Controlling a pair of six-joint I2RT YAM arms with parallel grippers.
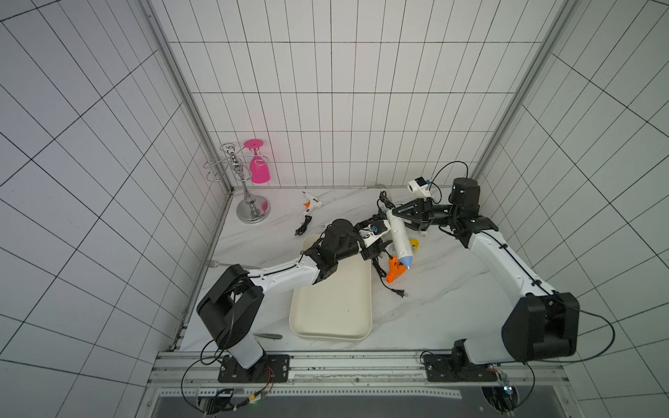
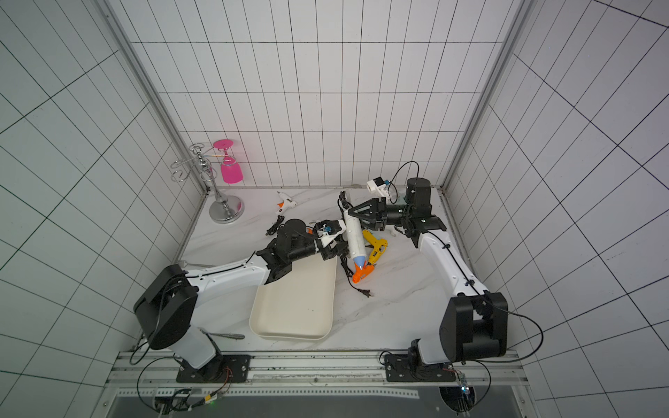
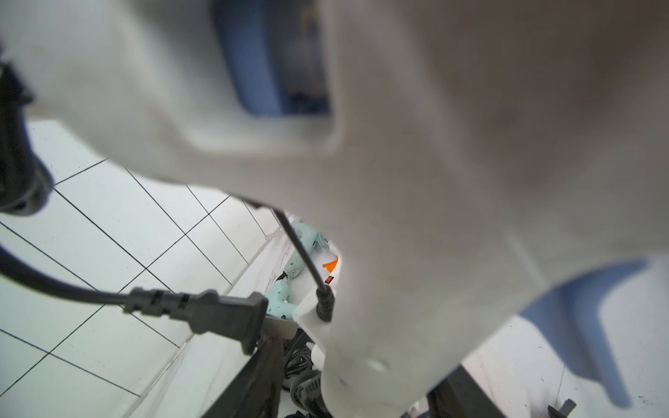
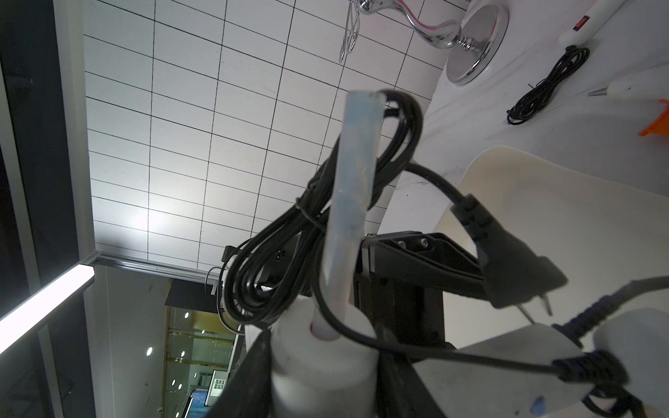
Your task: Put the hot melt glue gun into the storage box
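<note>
A white glue gun with blue nozzle, clear stick and coiled black cord is held upright-tilted by my right gripper, shut on it, above the work surface. My left gripper is beside the gun; in the left wrist view the white body fills most of the frame between and above its fingers, and whether they grip it is unclear. The cream storage box lies beneath the left arm. An orange glue gun and a yellow one lie right of the box.
A small white-and-orange glue gun lies at the back. A chrome stand with a pink glass is at the back left. Loose cords and a plug lie right of the box; the front right surface is clear.
</note>
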